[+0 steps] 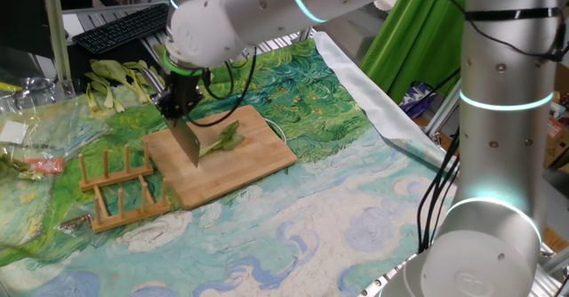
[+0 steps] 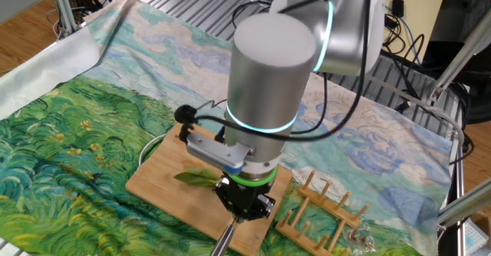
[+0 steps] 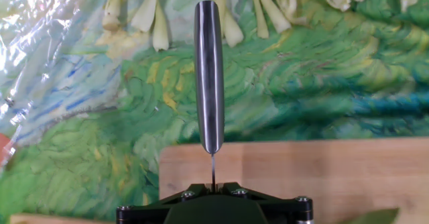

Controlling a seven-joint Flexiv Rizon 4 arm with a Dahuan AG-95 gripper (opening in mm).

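My gripper (image 1: 178,106) is shut on a cleaver-like knife, its broad blade (image 1: 186,142) pointing down over the left part of the wooden cutting board (image 1: 253,165). In the wrist view the knife's metal handle (image 3: 209,76) stretches away from the gripper, which grips the thin metal just behind it; the blade is hidden there. A green leafy vegetable (image 1: 228,138) lies on the board, its stem end close to the blade. Whether the blade's edge touches the board cannot be told. In the second exterior view the gripper (image 2: 245,198) partly covers the board.
A wooden peg rack (image 1: 123,195) stands beside the board's left edge. More leafy greens (image 1: 120,76) lie on the cloth behind, near a clear plastic bag (image 1: 36,110). The painted cloth in front of the board (image 1: 293,230) is free.
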